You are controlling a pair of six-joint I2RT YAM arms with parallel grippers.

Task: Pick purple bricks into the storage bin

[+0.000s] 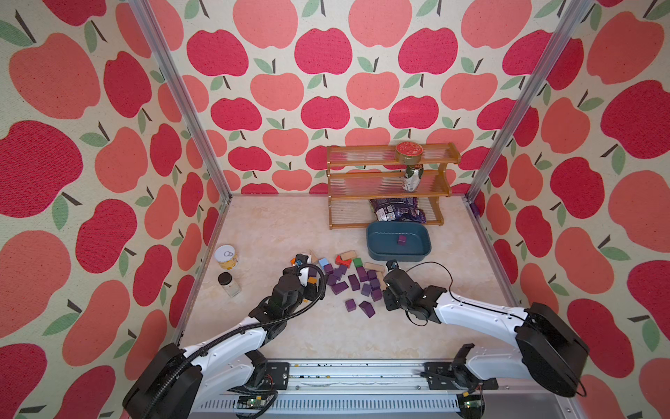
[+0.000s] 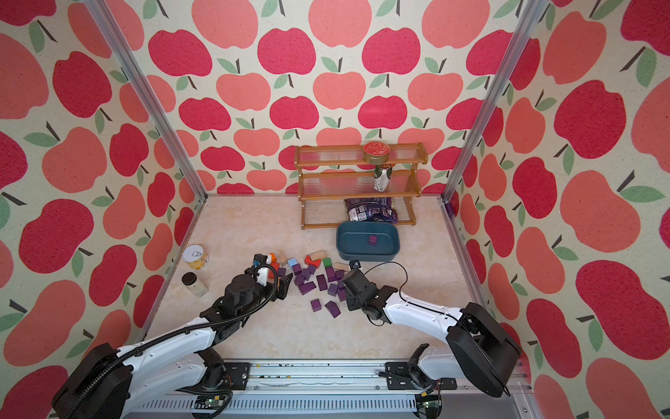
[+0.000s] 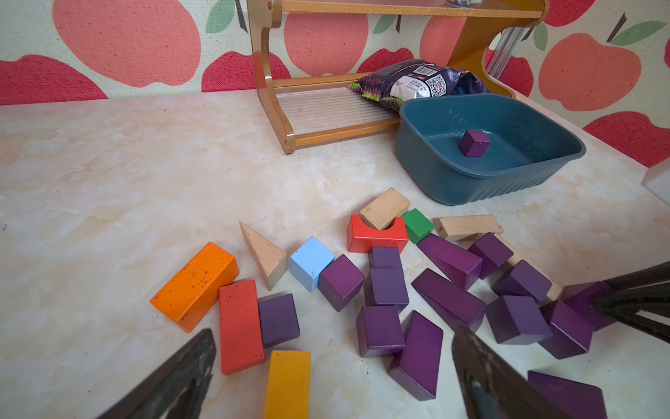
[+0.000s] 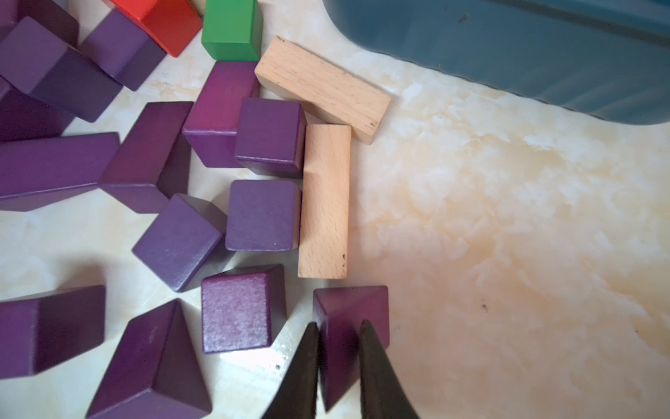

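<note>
Many purple bricks (image 1: 340, 286) lie in a loose pile mid-table, among other coloured and wooden blocks. The teal storage bin (image 3: 488, 185) stands behind them with one purple cube (image 3: 474, 143) inside. My left gripper is open above the pile's left side, nothing between its fingers. At the pile's right, my right gripper is lowered over a purple wedge (image 4: 363, 307), its fingertips partly apart over the piece; whether they grip it I cannot tell.
A wooden shelf (image 1: 387, 195) with bags and cans stands at the back. A can (image 1: 226, 257) and a jar (image 1: 229, 285) sit at the left. The table's back left is clear.
</note>
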